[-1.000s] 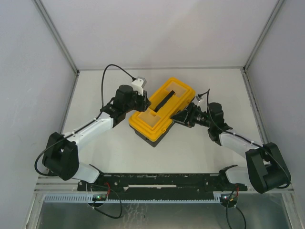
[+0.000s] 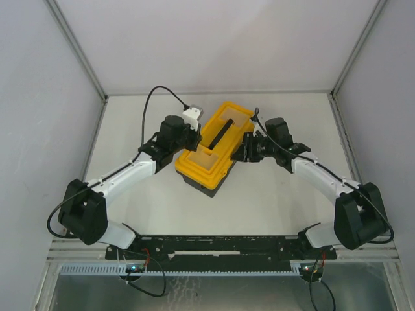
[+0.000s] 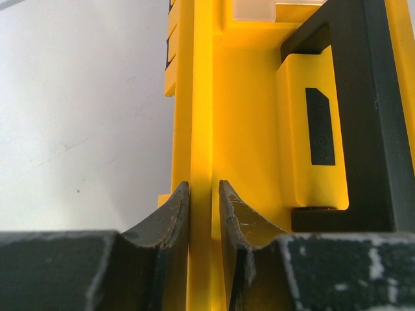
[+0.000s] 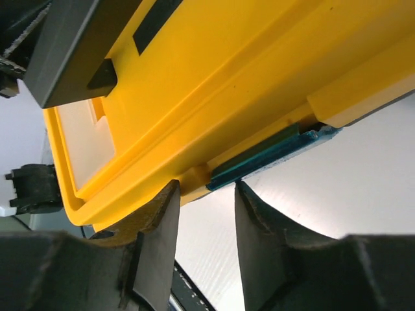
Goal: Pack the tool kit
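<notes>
The tool kit, a yellow-lidded box [image 2: 206, 161] on a dark base, lies slantwise mid-table. Its long black handle [image 2: 221, 134] runs along the lid. At the box's left side, my left gripper is shut on the lid's yellow rim [image 3: 201, 116]. On the opposite long side, my right gripper stands part open, its left finger close against the yellow lid edge [image 4: 146, 173]. A dark teal strip [image 4: 275, 155] shows under that edge, just beyond the fingertips. Whether the right fingers touch the box I cannot tell. The box's inside is hidden.
Clear panels [image 2: 237, 116] sit in the lid at both ends of the handle. White table [image 2: 285, 201] is bare to the right and front of the box. Walls [image 2: 214, 45] close off the back and sides.
My right arm has swung, its wrist turning and shifting back and left along the box's right side. The left gripper has barely moved, but the box has turned, its far end swinging left.
</notes>
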